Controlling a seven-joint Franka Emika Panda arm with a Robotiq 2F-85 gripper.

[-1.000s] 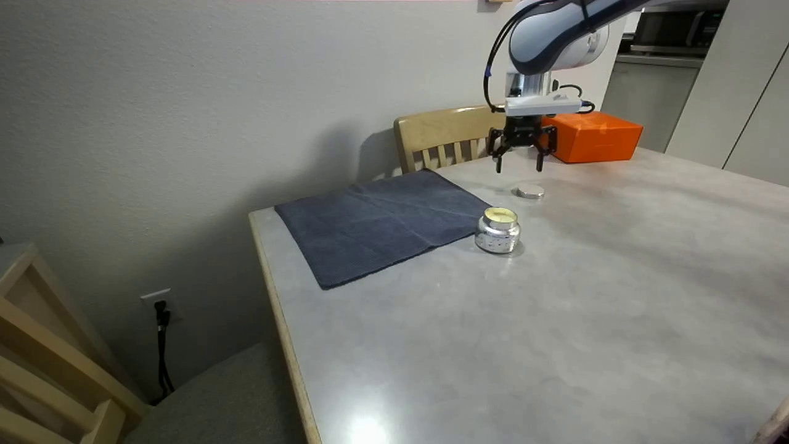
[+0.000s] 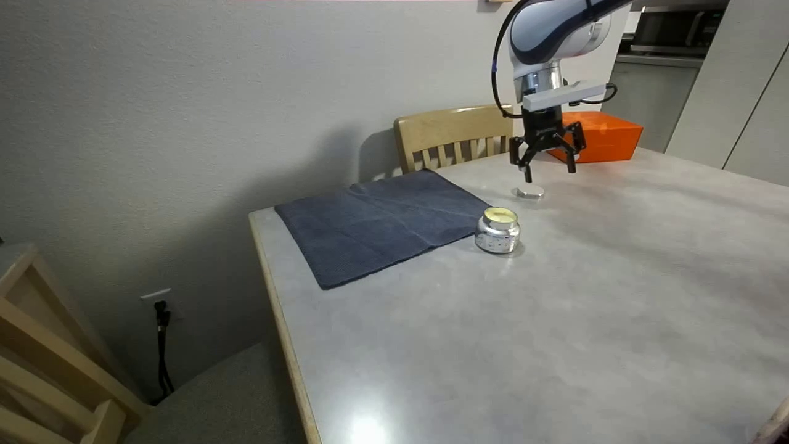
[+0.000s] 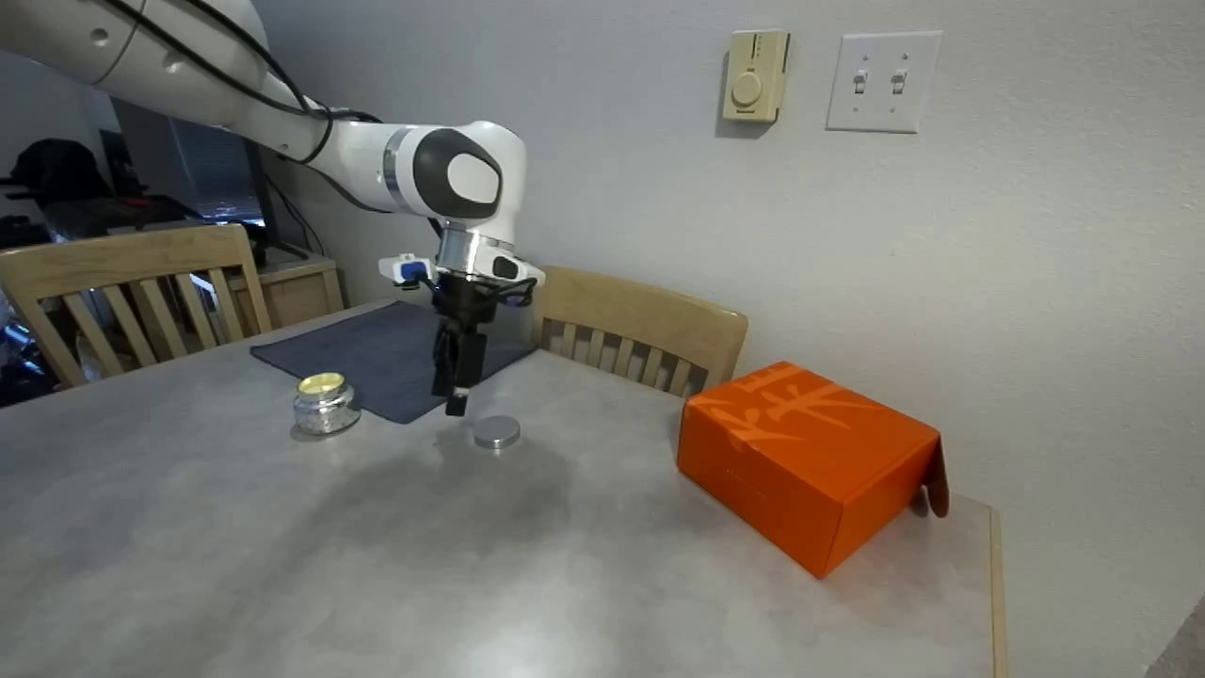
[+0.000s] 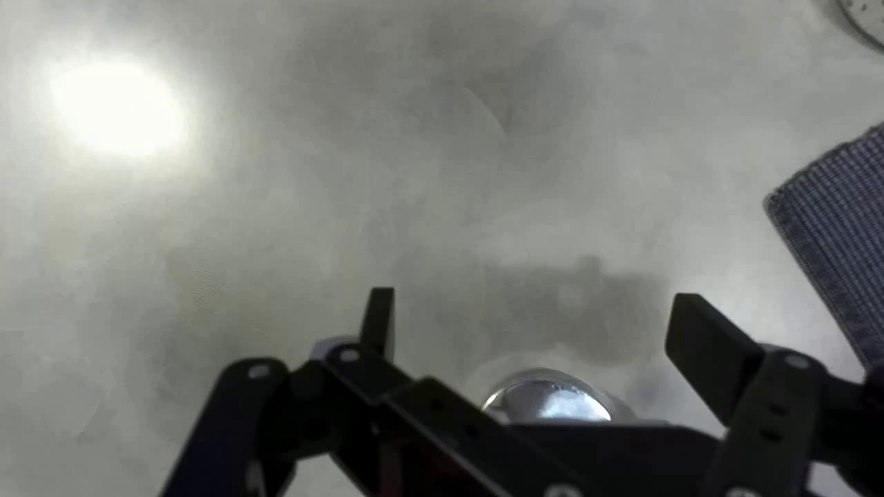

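A flat round silver lid (image 2: 530,192) lies by itself on the grey table. Above it hangs my gripper (image 2: 549,174), open, its two black fingers spread apart with nothing between them. In the wrist view the lid (image 4: 547,399) is partly covered by the gripper's body, at the lower middle, between the left and right fingers. In exterior view 2 the fingertips stay clear above the table, just left of the lid (image 3: 496,431). A silver jar (image 2: 497,235) with a pale yellow filling stands upright and uncovered, at the corner of a dark blue cloth.
The dark blue cloth (image 2: 384,222) lies flat along the wall side. An orange box (image 3: 808,463) stands near the table's end. Wooden chairs (image 3: 644,328) edge the table, whose broad middle (image 2: 577,318) is clear.
In exterior view 1 my gripper has moved right, its fingertips a little lower, and has turned and tilted slightly. The lid, jar and cloth are where they were.
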